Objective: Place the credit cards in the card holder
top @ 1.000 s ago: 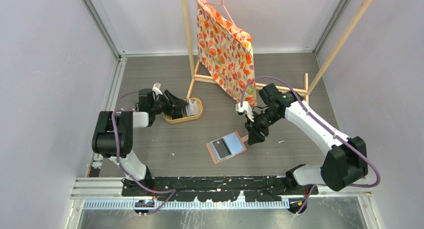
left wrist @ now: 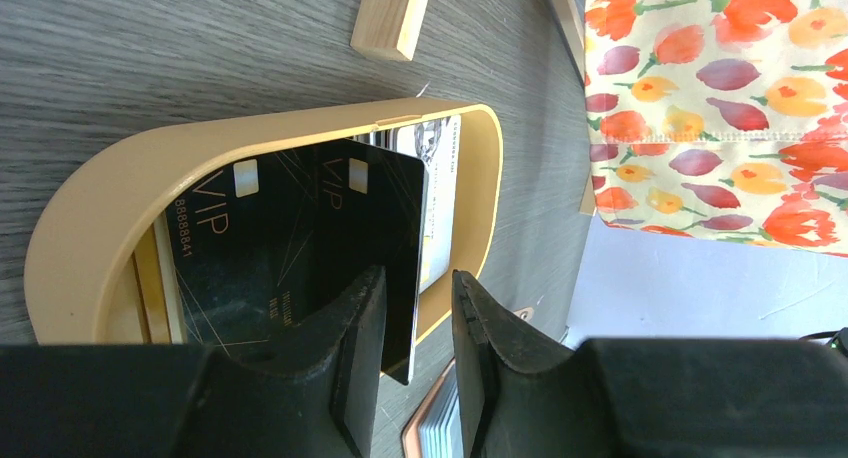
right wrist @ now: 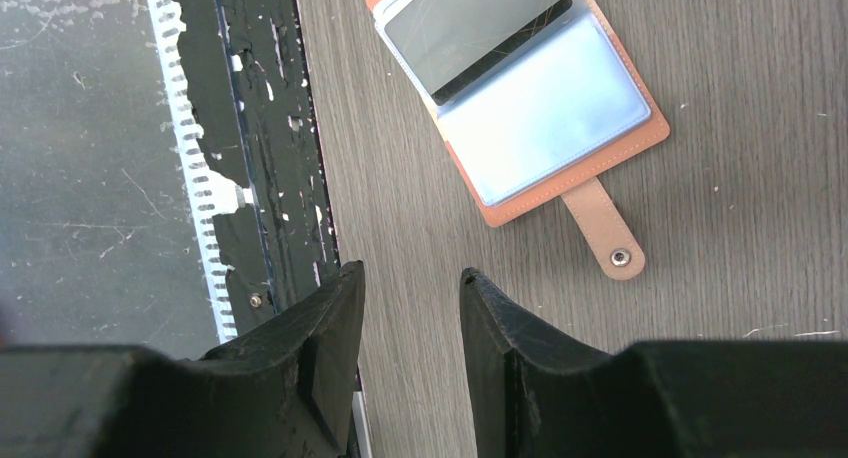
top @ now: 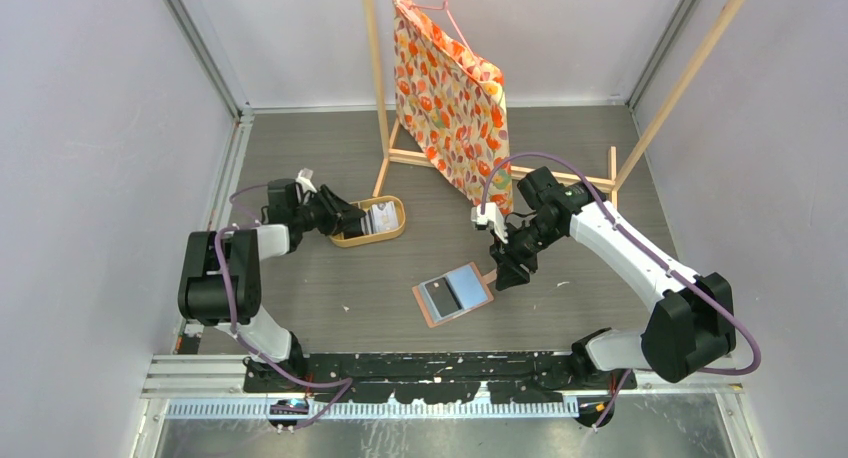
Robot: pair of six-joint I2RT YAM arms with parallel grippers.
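A beige oval container (top: 370, 238) holds cards, among them black VIP cards (left wrist: 260, 228) leaning over white ones (left wrist: 440, 178). My left gripper is over it, fingers apart, with a black card's edge by the left finger; whether it is held is unclear, though the gap looks empty. The card holder (right wrist: 560, 118) lies open on the floor, its tan strap (right wrist: 605, 228) sticking out and a dark card or panel (right wrist: 475, 33) on one half. My right gripper is above and beside it, open and empty.
A wooden frame (top: 660, 118) with hanging floral fabric (top: 450, 108) stands behind the container. Bare floor surrounds the card holder. A dark, worn edge strip (top: 430, 368) runs along the front.
My left arm has shifted slightly toward the front left over the container. The right arm and card holder look unchanged.
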